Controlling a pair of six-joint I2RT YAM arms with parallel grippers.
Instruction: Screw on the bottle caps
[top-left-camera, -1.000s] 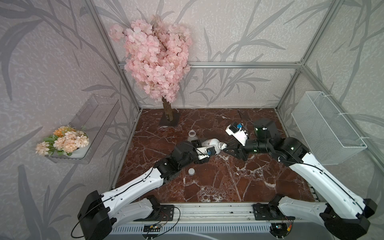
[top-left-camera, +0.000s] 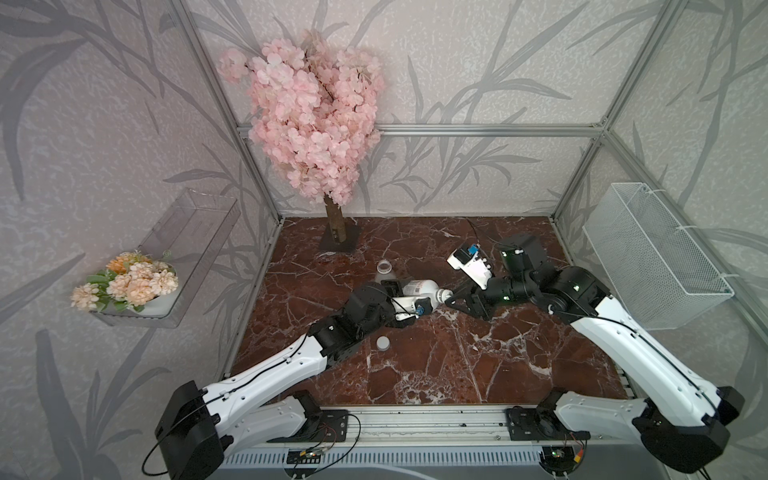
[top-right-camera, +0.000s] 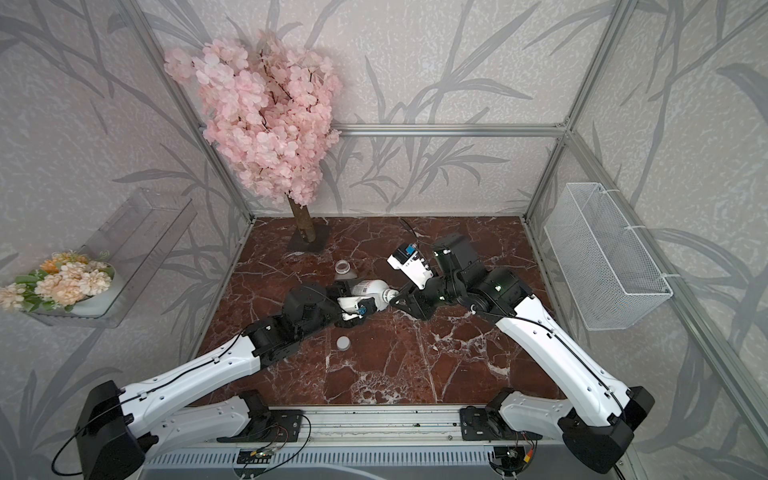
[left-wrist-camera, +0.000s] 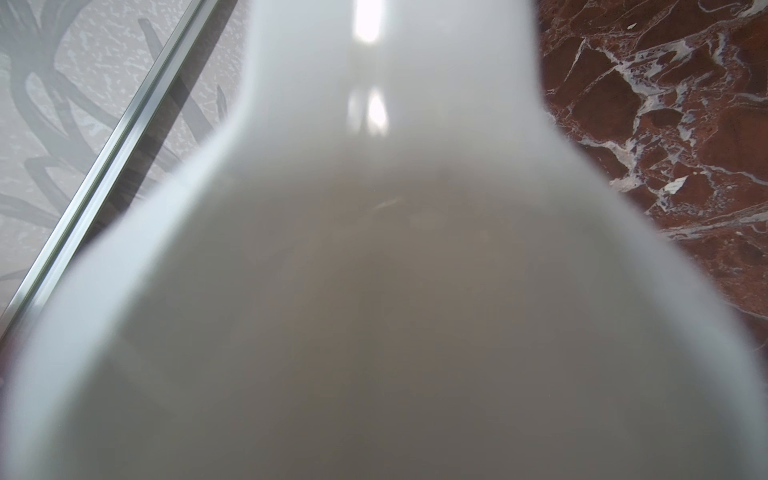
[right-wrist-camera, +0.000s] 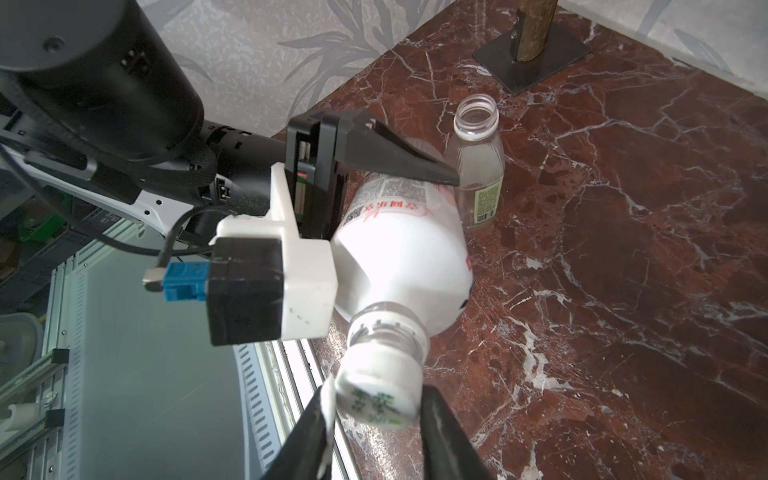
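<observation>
My left gripper is shut on a white bottle lying on its side in the air, neck pointing right; this bottle fills the left wrist view. A white cap sits over its mouth. My right gripper is at that cap, its blurred fingertips around it in the right wrist view; whether they grip it is unclear. A clear bottle without a cap stands behind. A loose white cap lies on the table in front.
A blossom tree stands at the back left. A clear wall shelf with flowers hangs left, a wire basket right. The marble table has free room around the arms.
My right gripper and wrist have shifted slightly left and turned a little. The left arm looks unmoved, still holding the white bottle.
</observation>
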